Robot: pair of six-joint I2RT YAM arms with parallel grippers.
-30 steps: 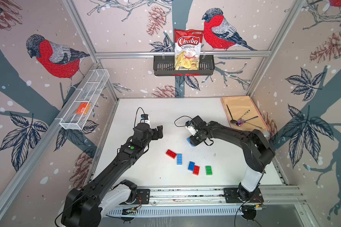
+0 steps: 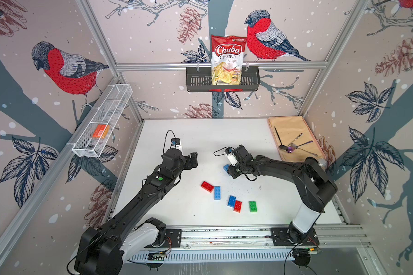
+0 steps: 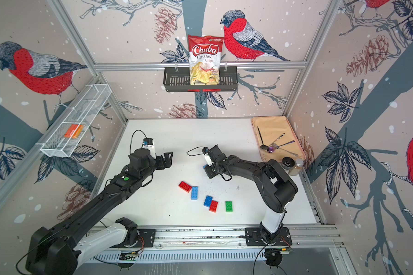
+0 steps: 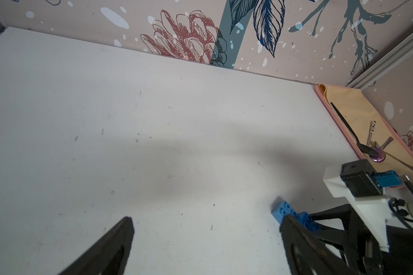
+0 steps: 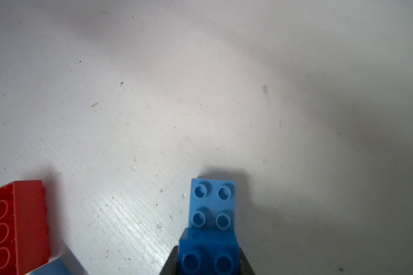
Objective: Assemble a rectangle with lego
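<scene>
A light blue brick [image 5: 211, 204] lies at the table's middle, with a darker blue brick [image 5: 207, 243] at its near end, between the fingers of my right gripper; whether these grip it firmly I cannot tell. My left gripper hangs open and empty left of the bricks. Loose bricks lie toward the front: red [image 2: 207, 186], light blue [image 2: 217, 192], blue [image 2: 231, 200], a second red [image 2: 237, 207] and green [image 2: 252, 206].
A peach tray [image 2: 284, 128] with utensils is at the back right, jars [image 3: 296, 167] beside it. The back middle and left of the table are clear. A wire basket [image 2: 85, 151] hangs on the left wall.
My right gripper has shifted slightly toward the viewer and left, lower in the top left view. The left arm and loose bricks have not moved.
</scene>
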